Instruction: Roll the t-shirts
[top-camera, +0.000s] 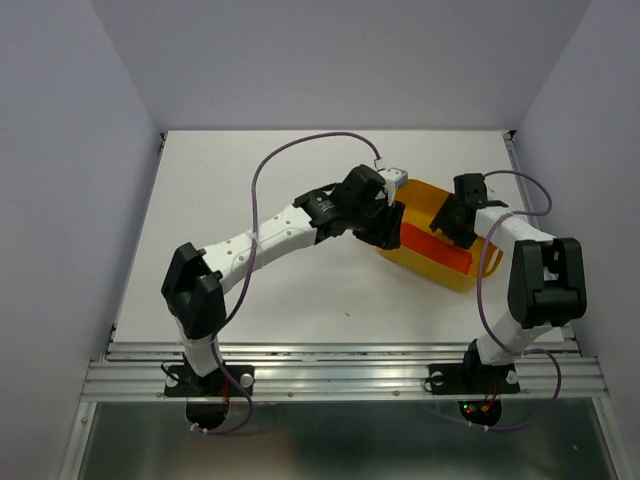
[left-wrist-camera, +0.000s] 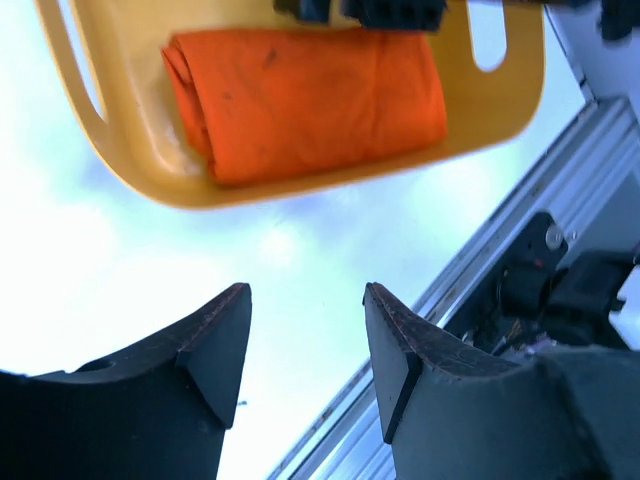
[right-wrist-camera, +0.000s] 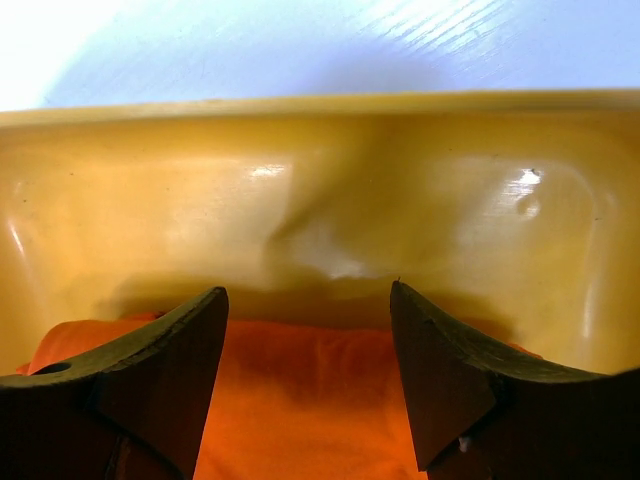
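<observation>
An orange-red folded t-shirt lies inside the yellow basket, along the wall nearest the table's front. In the top view my left gripper is just left of the basket; its wrist view has nothing between the parted fingers but white table. My right gripper is over the basket, fingers apart, with the t-shirt showing below and between them. From the right wrist view I cannot tell whether the fingers touch the cloth.
The white table is clear on its left and middle. A metal rail runs along the front edge. Grey walls stand at the back and sides, the right one close to the right arm.
</observation>
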